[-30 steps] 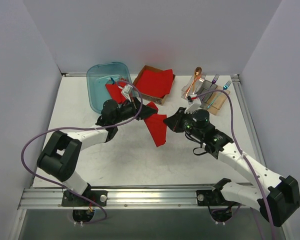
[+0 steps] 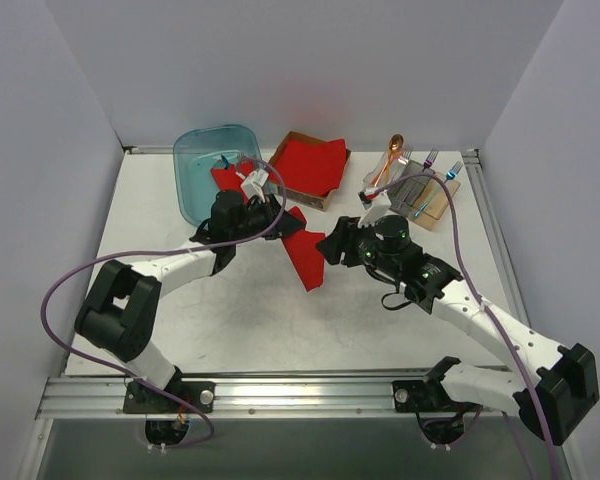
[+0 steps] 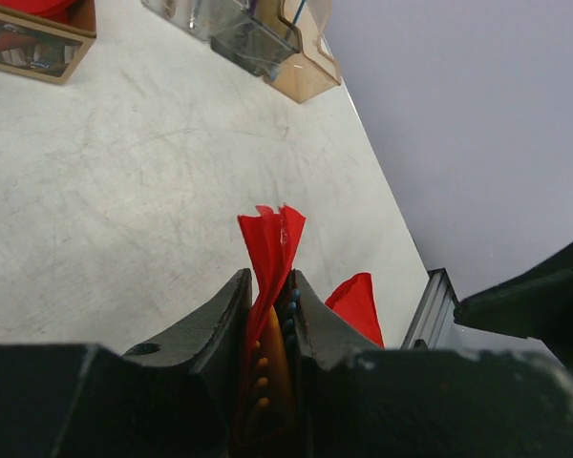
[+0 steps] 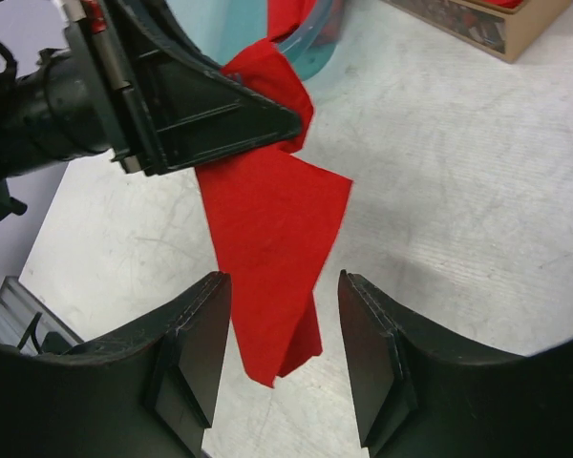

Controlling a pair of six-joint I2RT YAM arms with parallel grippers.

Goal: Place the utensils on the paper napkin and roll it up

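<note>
A red paper napkin [image 2: 305,258] hangs from my left gripper [image 2: 290,226], which is shut on its upper part. In the left wrist view a creased tuft of the napkin [image 3: 271,239] sticks up between the fingers, and one corner shows farther right. My right gripper [image 2: 338,248] is open, close to the napkin's right edge in the top view. The right wrist view has the napkin's broad lower part [image 4: 272,219] beyond the gap between the open fingers, its bottom tip folded over. Whether a utensil lies inside the napkin cannot be seen.
At the back left stands a blue bin [image 2: 192,188] with red napkin in it. A brown box [image 2: 315,200] of flat red napkins is back centre. Utensils, including a copper spoon [image 2: 396,144], stand in holders [image 2: 435,208] back right. The front table [image 2: 280,330] is clear.
The hanging napkin has shifted slightly left with my left gripper. My right gripper has opened wider and moved left.
</note>
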